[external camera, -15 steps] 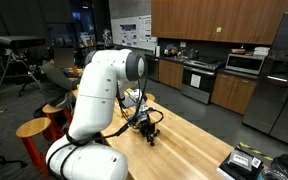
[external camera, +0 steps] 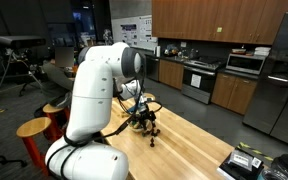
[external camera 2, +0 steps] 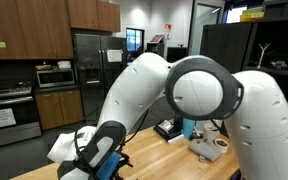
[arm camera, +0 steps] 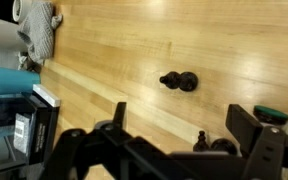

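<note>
In the wrist view my gripper stands open over the wooden table, its dark fingers spread wide with nothing held. A pair of small dark round pieces (arm camera: pixel 179 80) lies side by side beyond the fingertips. Near the lower edge, close to the right finger, sit more dark pieces (arm camera: pixel 222 146), partly hidden by the gripper. A dark green-topped oval item (arm camera: pixel 271 114) rests beside the right finger. In exterior view 1 the gripper (external camera: pixel 143 120) hangs above the table, with small dark pieces (external camera: pixel 152 136) just below and to its right.
A black and white box (arm camera: pixel 26 132) lies at the wrist view's left, with a dark piece (arm camera: pixel 46 95) near it and a grey cloth item (arm camera: pixel 42 30) above. Exterior view 1 shows a broad clear stretch of table (external camera: pixel 189 135) right of the gripper.
My gripper has risen a little from the table in exterior view 1. Dark pieces now show below it, apart from the fingers.
</note>
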